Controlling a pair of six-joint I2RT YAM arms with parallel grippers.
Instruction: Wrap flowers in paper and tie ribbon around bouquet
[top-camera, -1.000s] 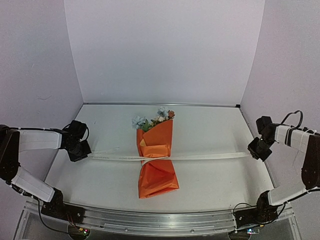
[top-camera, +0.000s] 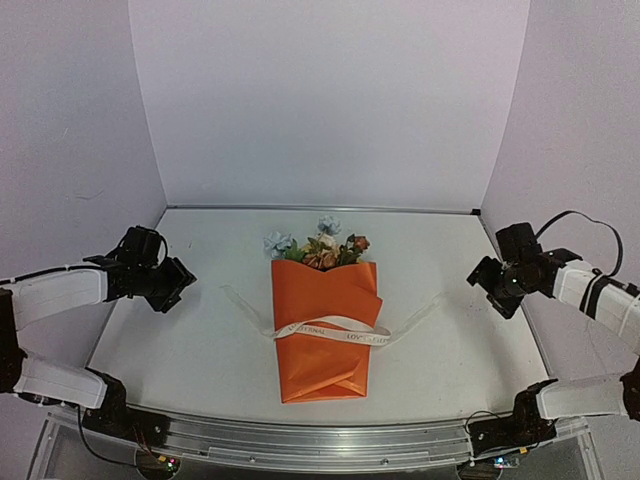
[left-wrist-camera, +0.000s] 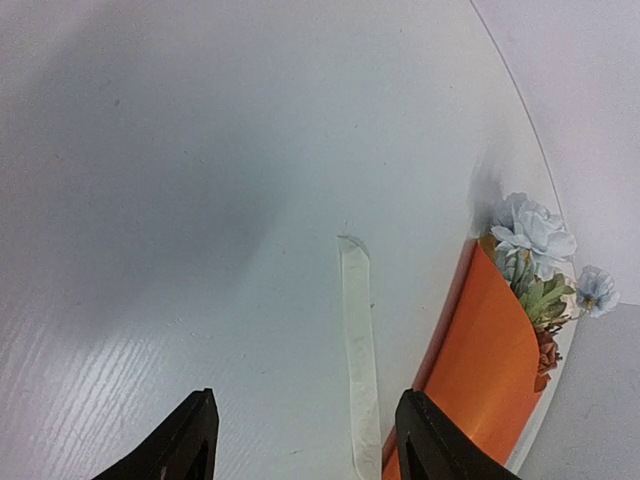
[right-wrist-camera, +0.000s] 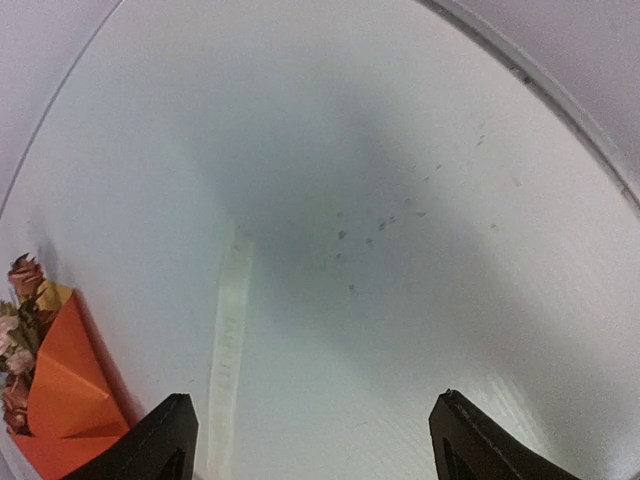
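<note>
An orange paper wrap (top-camera: 325, 370) lies on the table with blue, pink and brown flowers (top-camera: 329, 242) showing at its far end. A pale printed ribbon (top-camera: 345, 331) crosses the wrap's middle in loose loops, its two tails slanting out over the table on either side. In the left wrist view one ribbon tail (left-wrist-camera: 358, 330) lies flat; in the right wrist view the other tail (right-wrist-camera: 229, 340) does too. My left gripper is open and empty, left of the bouquet. On the right side, my right gripper also stands open with nothing between its fingers.
White table (top-camera: 220, 370) is clear on both sides of the bouquet except for the ribbon's tails. Walls rise at the left, right and back, and a metal rail (top-camera: 320, 430) runs along the front edge.
The ribbon was stretched taut between both grippers, cinching the wrap. Now both grippers have let it go, the ribbon is slack, the wrap has spread wider, and both grippers sit slightly farther back.
</note>
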